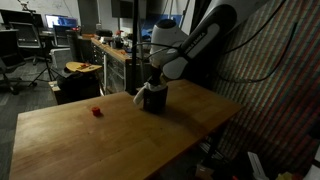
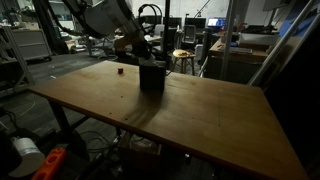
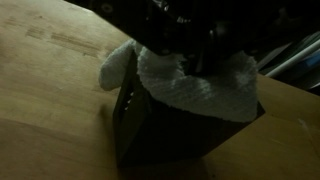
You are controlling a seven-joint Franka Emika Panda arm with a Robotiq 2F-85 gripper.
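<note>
A black box (image 1: 156,101) stands upright on the wooden table, toward its far right side in exterior view 1. White cloth (image 3: 205,92) bunches over the box's top, with one end draped past its side in the wrist view. My gripper is right above the box, its dark fingers shut on the cloth. In exterior view 2 the arm reaches down to the box (image 2: 152,78) from the left. The fingertips are dark and partly buried in the cloth, so their exact hold is hard to see.
A small red object (image 1: 96,111) lies on the table well away from the box. The wooden table (image 1: 80,145) is otherwise bare, with wide free room at its near left. A dark upright post (image 1: 133,50) rises behind the far edge.
</note>
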